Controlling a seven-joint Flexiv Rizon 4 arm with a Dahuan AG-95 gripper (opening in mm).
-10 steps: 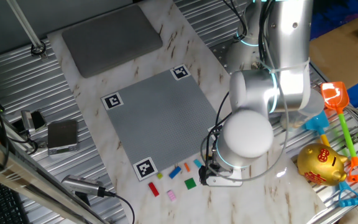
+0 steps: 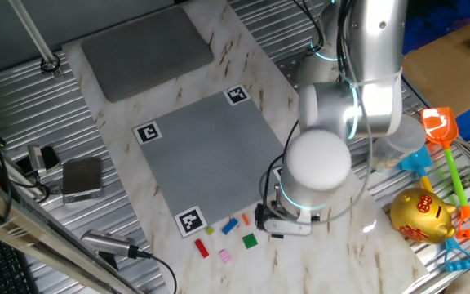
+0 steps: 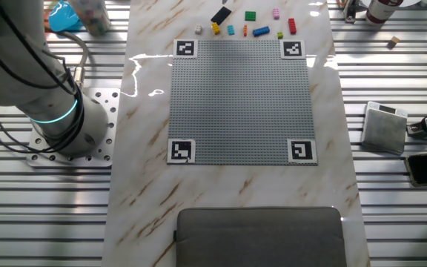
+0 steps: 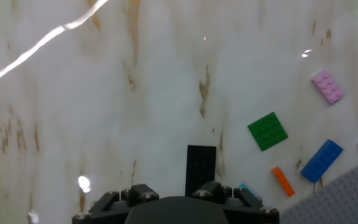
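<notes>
My gripper is at the bottom of the wrist view, its fingertips apart and nothing visible between them. A flat black brick (image 4: pixel 201 167) lies on the marble just beyond them, its near end hidden by the gripper. To its right are a green brick (image 4: pixel 268 131), an orange brick (image 4: pixel 283 181), a blue brick (image 4: pixel 322 160) and a pink brick (image 4: pixel 327 87). Only a sliver of a cyan brick (image 4: pixel 246 188) shows beside the right finger. Exterior view 2 also has a yellow brick (image 3: pixel 216 29), a grey brick (image 3: pixel 198 30) and a red brick (image 3: pixel 292 27).
The grey studded baseplate (image 3: pixel 239 96), with marker squares at its corners, is bare. A grey case (image 3: pixel 262 237) lies beyond it. A golden piggy bank (image 2: pixel 422 216) and toy shovels stand to the side. Open marble lies left of the black brick in the wrist view.
In exterior view 1 my gripper has shifted left and slightly up over the last second. It now covers the cyan brick, which showed beside it earlier. The other bricks are unmoved.
</notes>
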